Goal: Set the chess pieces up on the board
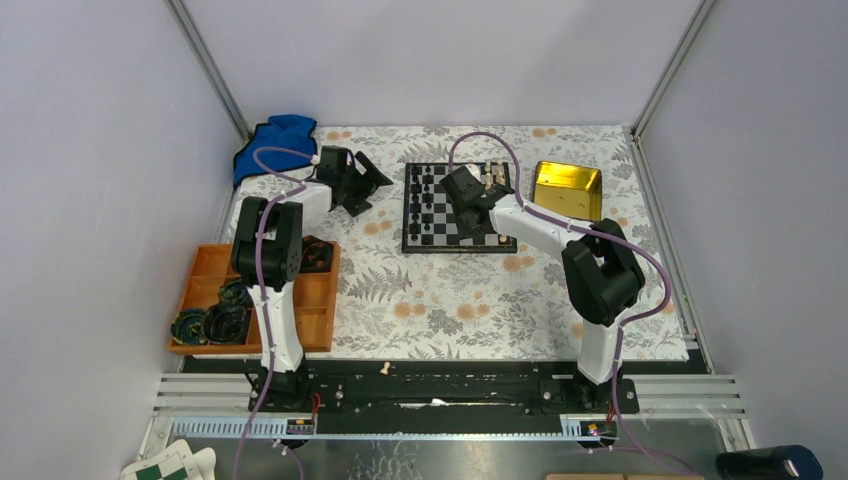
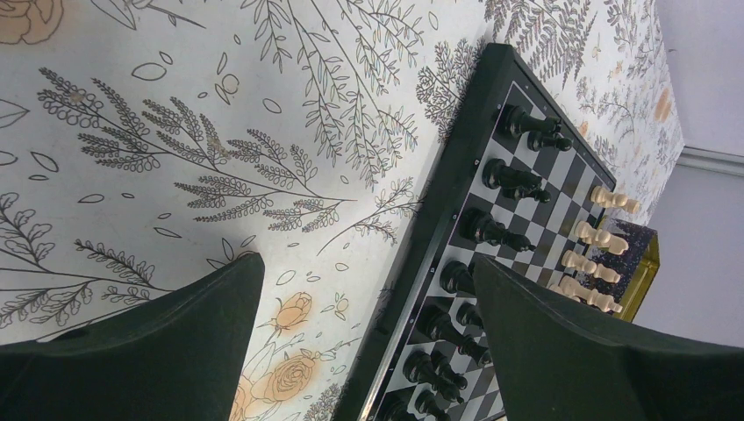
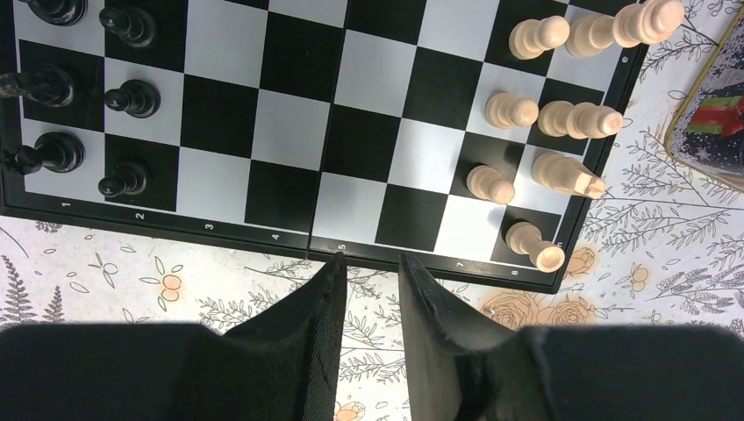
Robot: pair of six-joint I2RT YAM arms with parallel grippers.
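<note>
The chessboard [image 1: 440, 243] lies mid-table. Black pieces [image 3: 132, 99] fill the left ranks; white pieces [image 3: 566, 175] stand in the right ranks, with some squares there empty in the right wrist view. My right gripper hangs over the board's near edge, part open, with nothing between its fingers. My left gripper [image 1: 365, 183] is open and empty left of the board; its wrist view shows the table and the board [image 2: 425, 219] edge between and beyond its fingers.
A gold tin [image 1: 567, 190] stands right of the board. A wooden tray [image 1: 315, 315] with containers is at front left, a blue cloth [image 1: 275, 140] at back left. The table's near middle is clear.
</note>
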